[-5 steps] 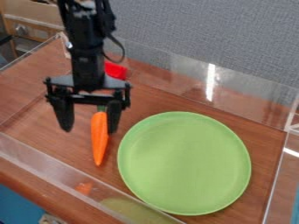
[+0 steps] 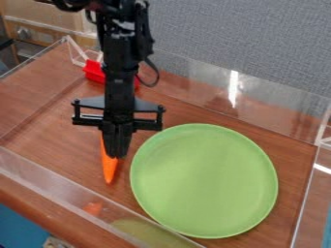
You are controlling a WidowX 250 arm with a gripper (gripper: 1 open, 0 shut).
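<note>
An orange carrot lies on the wooden surface, left of a large green plate. My gripper is lowered over the carrot's upper part and hides it, with the fingertips brought together. Whether anything is between the fingers is hidden; the carrot's lower part shows below them.
A red object sits at the back behind the arm. Clear plastic walls edge the wooden surface. The wood left of the carrot is bare.
My gripper moved down over the carrot, and its fingers went from spread apart to shut.
</note>
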